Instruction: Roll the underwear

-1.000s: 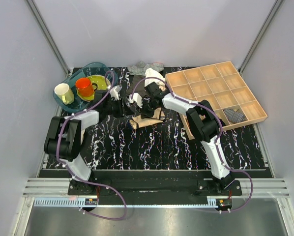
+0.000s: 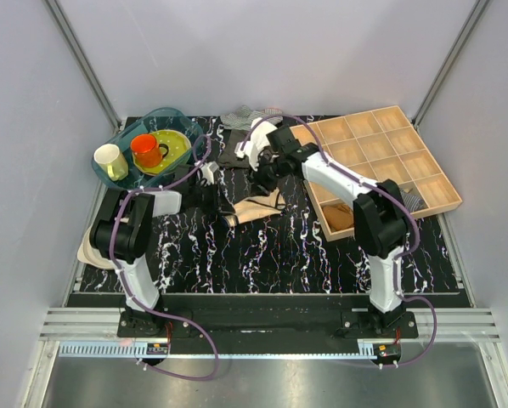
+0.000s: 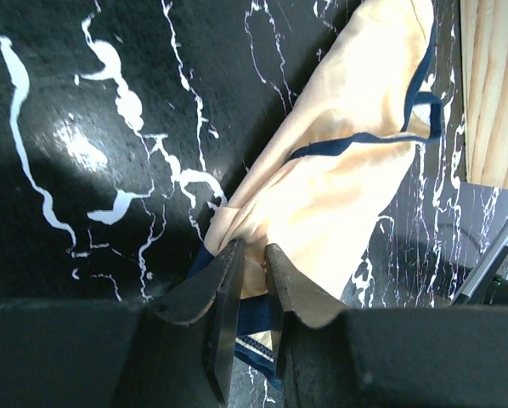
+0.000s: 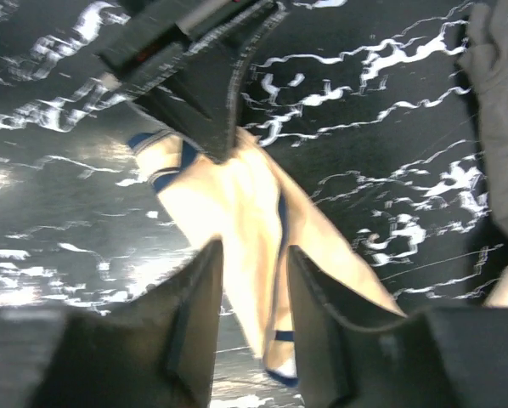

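The peach underwear with dark blue trim [image 2: 252, 209] lies in a narrow folded strip on the black marbled table. In the left wrist view, my left gripper is shut on the fabric of the underwear [image 3: 356, 110] near its blue-banded end. My right gripper stands partly open above the other stretch of the underwear [image 4: 245, 204], its fingers apart with no cloth visibly pinched between them. From above, the right gripper [image 2: 260, 189] hovers by the far edge of the cloth, and the left gripper [image 2: 223, 209] is at its left end.
A compartment box [image 2: 377, 153] holding a brown and a striped item stands on the right. A teal basket [image 2: 133, 180] with cups sits back left. Grey and white clothes [image 2: 234, 151] lie behind the underwear. Bare table spans the front.
My left gripper came right and down to the underwear's left end and closed on it. My right arm has since moved right and back, away from the middle of the cloth.
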